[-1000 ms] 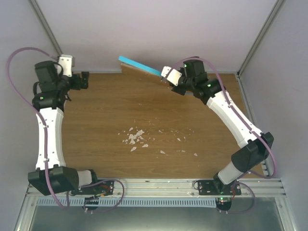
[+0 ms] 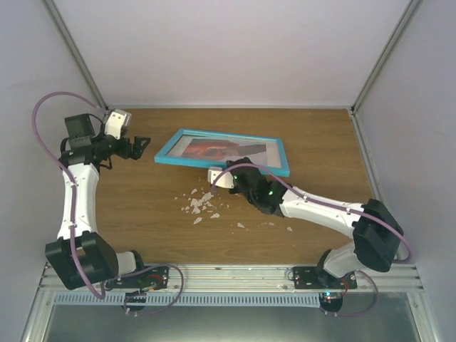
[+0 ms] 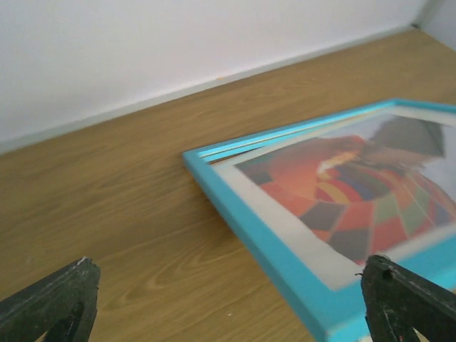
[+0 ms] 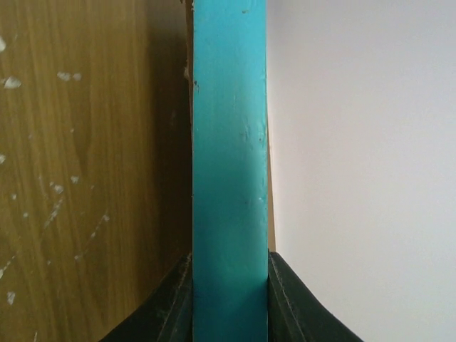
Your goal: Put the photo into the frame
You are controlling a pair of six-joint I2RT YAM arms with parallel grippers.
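Observation:
A blue picture frame is held by its near side in my right gripper, tilted and raised off the table along that side. In the right wrist view the blue rail fills the space between the fingers. The photo, with a colourful hot-air balloon and a pale border, lies inside the frame. Along the far side a strip of gap shows between the photo and the rail. To the left, my left gripper is open and empty, its fingers apart from the frame's corner.
White flakes are scattered over the wooden table in front of the frame. A white wall stands behind it. The table's right part and front are otherwise free.
My right gripper has come forward and down with the frame, which has turned from steeply tilted to nearly flat, showing the photo. The left gripper has shifted right and forward, towards the frame.

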